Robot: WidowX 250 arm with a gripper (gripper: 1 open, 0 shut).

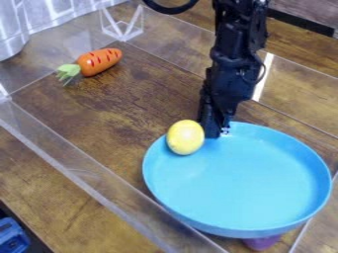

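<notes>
A large light-blue plate [251, 188] fills the lower right, with a yellow oval object [185, 137] on its upper left part. My black gripper [219, 126] points down at the plate's back rim, just right of the yellow object; its fingertips are small and partly hidden, so their opening is unclear. A purple object [262, 242] shows from under the plate's front edge, mostly hidden by it.
An orange toy carrot [98, 61] lies on the wooden table [99, 119] at upper left. Clear side walls and a white wire item [122, 22] border the left and back. The middle left of the table is bare.
</notes>
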